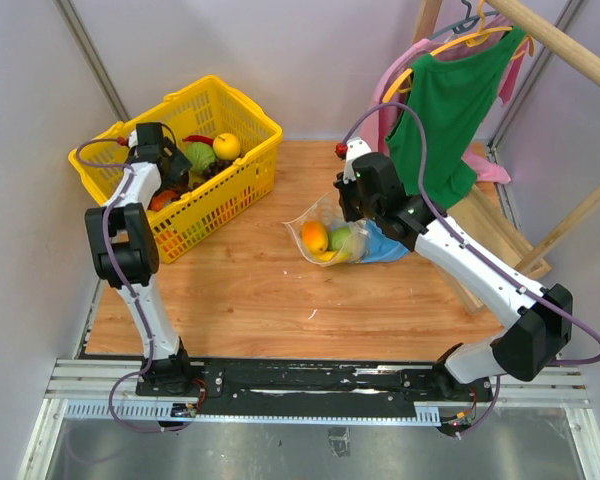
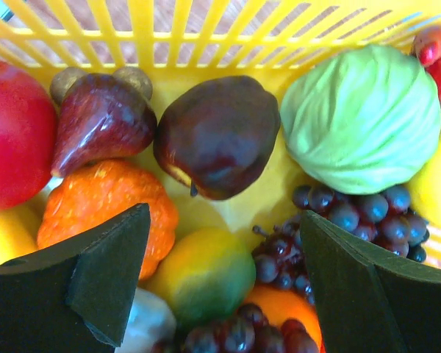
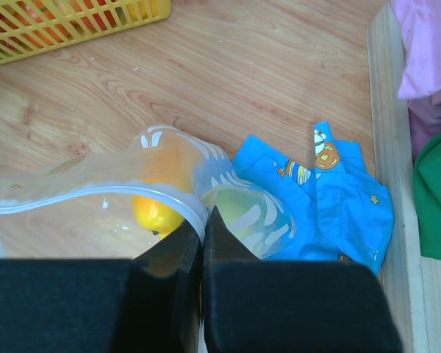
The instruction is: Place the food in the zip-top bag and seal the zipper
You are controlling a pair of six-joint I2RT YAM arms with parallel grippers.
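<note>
My left gripper is down inside the yellow basket, open over the food. Its wrist view shows a dark round fruit, a cabbage, grapes, an orange pumpkin and other produce, none between the fingers. The clear zip bag lies on the table holding an orange fruit, a green one and something yellow. My right gripper is shut on the bag's upper edge, which runs into its fingertips.
A blue printed cloth lies beside the bag. A wooden rack with hanging clothes stands at the right. Bare table lies between the basket and the front edge.
</note>
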